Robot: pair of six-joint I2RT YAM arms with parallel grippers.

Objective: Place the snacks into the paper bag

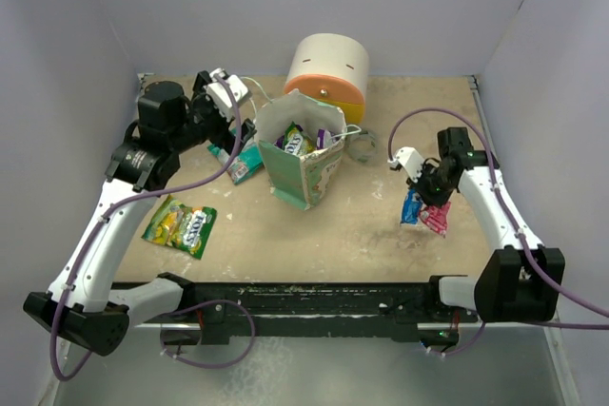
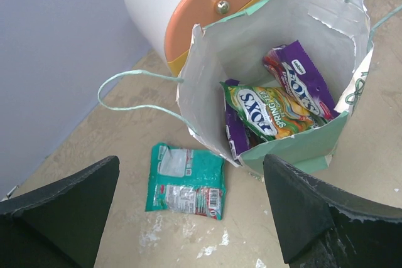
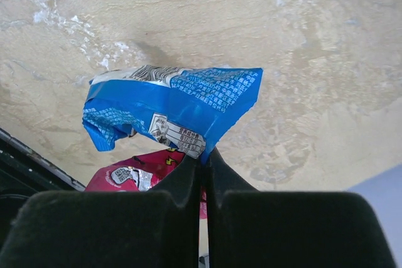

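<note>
The paper bag (image 1: pixel 309 178) stands at the centre, holding purple and green-yellow snack packs (image 2: pixel 270 111). A teal pack (image 2: pixel 185 177) lies beside it, and a green-yellow pack (image 1: pixel 181 225) lies at the lower left. My left gripper (image 1: pixel 228 135) is open above the table at the bag's left, nothing between its fingers. My right gripper is shut on the blue snack pack (image 3: pixel 163 101), pinched by its edge at the fingertips. A pink pack (image 3: pixel 138 171) sits just behind it in the right wrist view; whether that is held too I cannot tell.
A white cylinder with an orange face (image 1: pixel 324 64) stands behind the bag, with a clear tape roll (image 1: pixel 363 149) to its front right. The table (image 1: pixel 333 244) is bare between the bag and my right arm except for the tape roll. Walls bound both sides.
</note>
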